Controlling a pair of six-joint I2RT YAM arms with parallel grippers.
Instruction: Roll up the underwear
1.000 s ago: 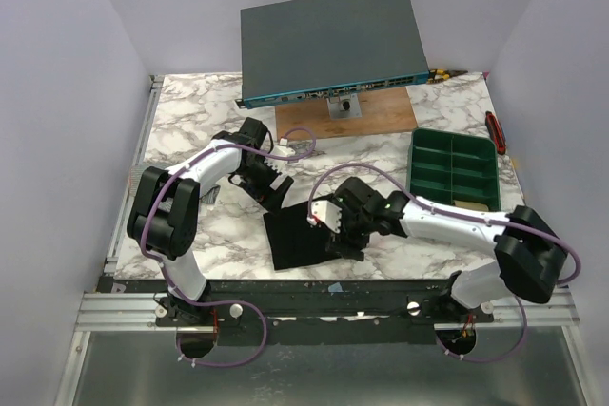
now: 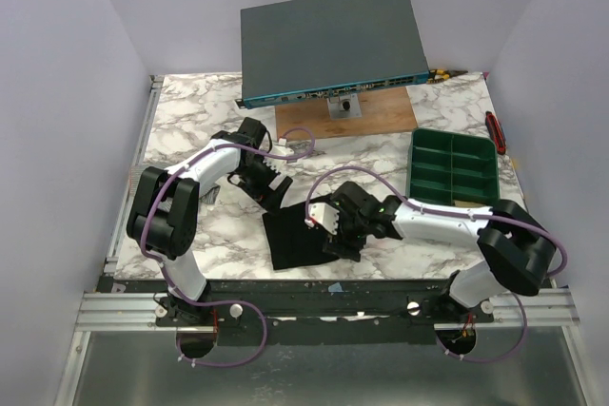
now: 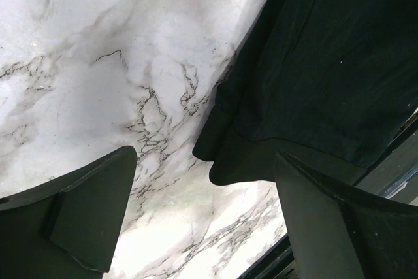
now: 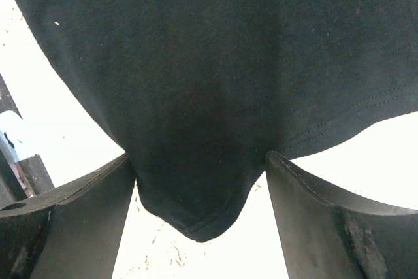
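The black underwear (image 2: 295, 237) lies spread on the marble table between my two arms, its near edge close to the table's front. My left gripper (image 2: 272, 191) hangs just behind its left part; in the left wrist view its open fingers flank a folded hem of the cloth (image 3: 313, 63). My right gripper (image 2: 343, 242) is down at the cloth's right portion. In the right wrist view a tapering corner of the fabric (image 4: 209, 96) lies between its open fingertips, which touch or nearly touch it.
A green divided bin (image 2: 452, 149) stands at the right. A wooden board (image 2: 304, 121) with a dark panel above it is at the back. Bare marble is free at the front left. A red tool (image 2: 496, 133) lies at the far right edge.
My right arm has shifted slightly, its gripper staying at the cloth's right portion. The left arm and the underwear look unchanged.
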